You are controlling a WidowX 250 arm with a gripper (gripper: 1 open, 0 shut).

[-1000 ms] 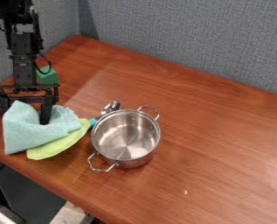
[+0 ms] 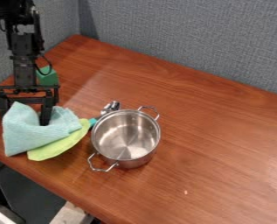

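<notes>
My black gripper (image 2: 25, 111) is low at the left of the table, its fingers down at the top edge of a light blue cloth (image 2: 36, 131); whether it is open or shut on the cloth I cannot tell. The cloth lies partly over a pale yellow-green item (image 2: 61, 145). Right of these stands a steel pot (image 2: 125, 136) with two handles. A small metal utensil (image 2: 110, 108) with a teal part lies behind the pot's left side. A green object (image 2: 47, 75) sits behind the gripper, partly hidden by it.
The wooden table (image 2: 211, 140) is clear across its middle and right. Grey padded walls stand at the back and left. The table's front-left edge runs close below the cloth.
</notes>
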